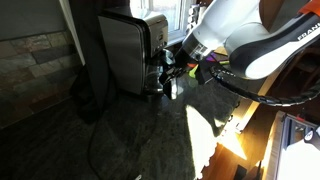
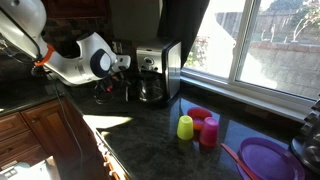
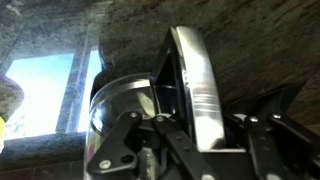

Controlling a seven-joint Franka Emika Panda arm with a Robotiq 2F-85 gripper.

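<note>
In the wrist view, the black and silver handle [image 3: 202, 88] of a glass carafe [image 3: 118, 92] rises between the fingers of my gripper. My gripper is shut on this handle. From the first exterior view, the gripper [image 1: 172, 72] is low at the front of the silver and black coffee maker [image 1: 124, 52]. The other exterior view has the gripper [image 2: 122, 72] just left of the coffee maker [image 2: 162, 52]. How far the carafe sits inside the machine is hard to tell, as the area is dark.
A yellow cup [image 2: 185, 127], a pink cup [image 2: 209, 132] and a red bowl [image 2: 197, 113] stand on the dark counter [image 2: 165, 150]. Farther right lies a purple plate [image 2: 272, 158]. Window glass [image 2: 285, 50] lines the back. The counter in front of the machine is clear.
</note>
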